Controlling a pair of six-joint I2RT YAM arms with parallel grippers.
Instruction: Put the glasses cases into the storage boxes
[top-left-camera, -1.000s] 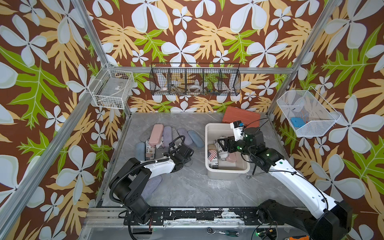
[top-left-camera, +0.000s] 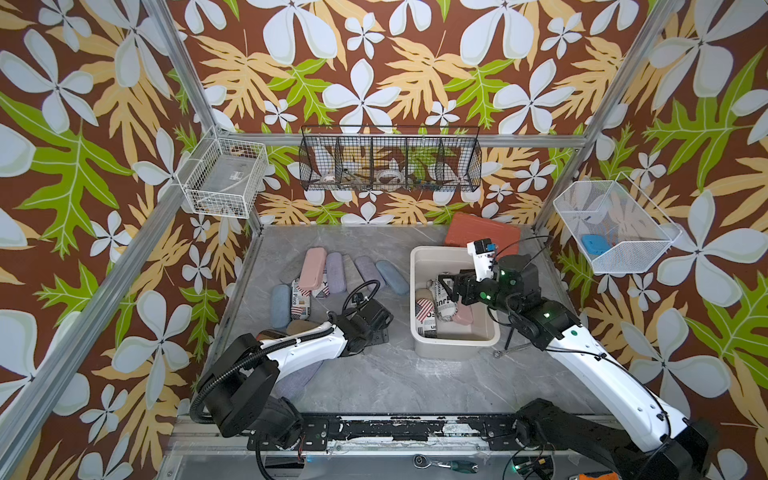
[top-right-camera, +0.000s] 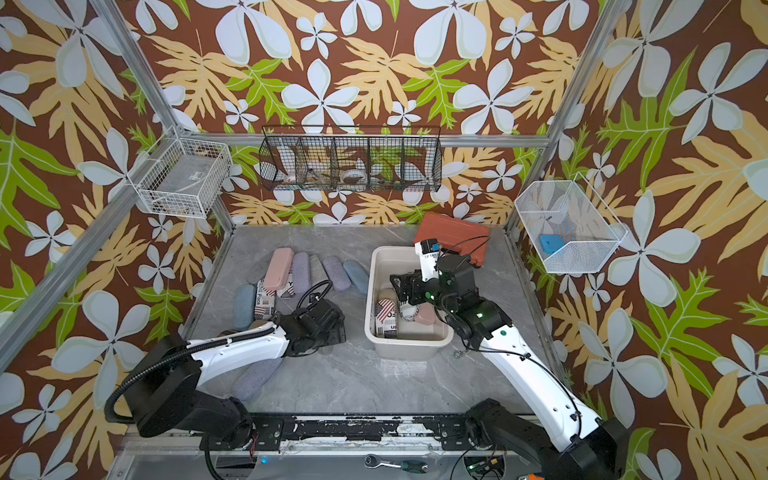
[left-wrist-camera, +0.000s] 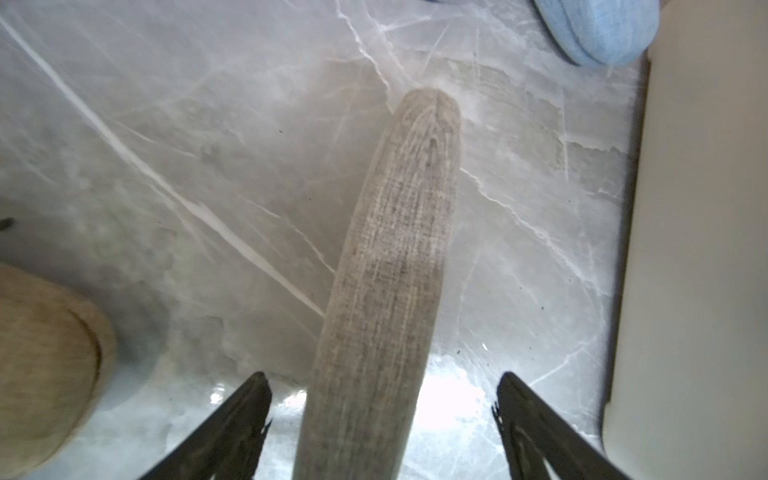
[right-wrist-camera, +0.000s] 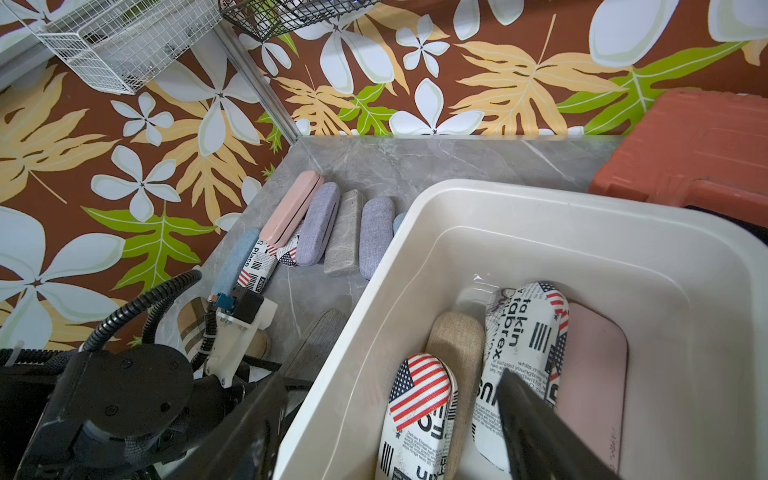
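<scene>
A grey-brown glasses case (left-wrist-camera: 392, 256) lies lengthwise between the spread fingers of my open left gripper; neither finger appears to touch it. In the top left view the left gripper's head largely covers this case. My right gripper stands open over the beige storage box (right-wrist-camera: 720, 256), nothing held. Inside the box lie a flag-print case (right-wrist-camera: 420, 408), a tan case (right-wrist-camera: 457, 340), a newsprint case (right-wrist-camera: 520, 344) and a pink case (right-wrist-camera: 593, 376). More cases rest on the table's left, among them a pink one (top-left-camera: 313, 268) and a blue one (top-left-camera: 280, 305).
A brown case (left-wrist-camera: 48, 368) sits left of the left gripper, and the box wall (left-wrist-camera: 696, 240) rises on its right. Behind the box is an orange-red case (top-left-camera: 481, 232). Wire baskets (top-left-camera: 389, 160) hang on the walls. The table's front middle is clear.
My left arm has shifted and its gripper has come slightly lower in the top left view. The right arm has moved slightly right, still over the box.
</scene>
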